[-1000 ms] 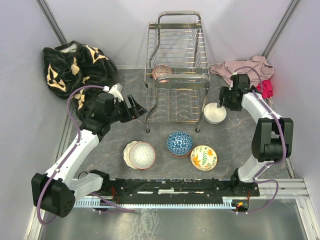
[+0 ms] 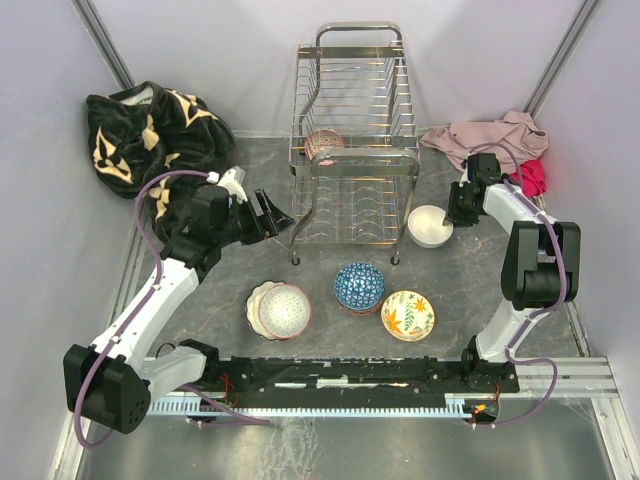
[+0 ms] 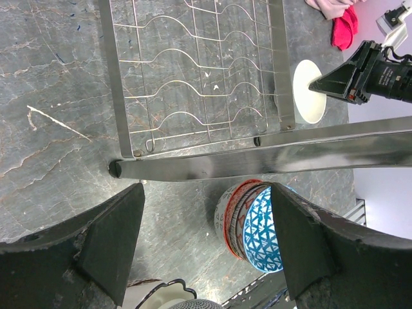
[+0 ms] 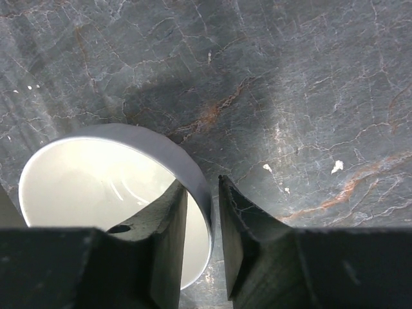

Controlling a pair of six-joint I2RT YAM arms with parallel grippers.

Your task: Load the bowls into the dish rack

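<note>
A white bowl [image 2: 429,226] [image 4: 90,187] sits on the table just right of the steel dish rack [image 2: 355,155]. My right gripper [image 2: 455,217] is at that bowl's rim, one finger inside and one outside, its fingers narrow but apparently not clamped on it. A patterned bowl [image 2: 323,142] sits in the rack. My left gripper [image 2: 275,215] is open at the rack's left, holding nothing. Along the front lie cream bowls [image 2: 285,310], blue patterned stacked bowls [image 2: 359,285] [image 3: 261,232] and a floral bowl [image 2: 408,316].
A dark patterned cloth [image 2: 145,145] is heaped at the back left, with pink cloths [image 2: 480,140] [image 3: 347,26] at the back right. The table between the left arm and the front bowls is clear.
My right gripper has come down to the white bowl's rim and its fingers have drawn closer together since about a second ago. The left arm looks still.
</note>
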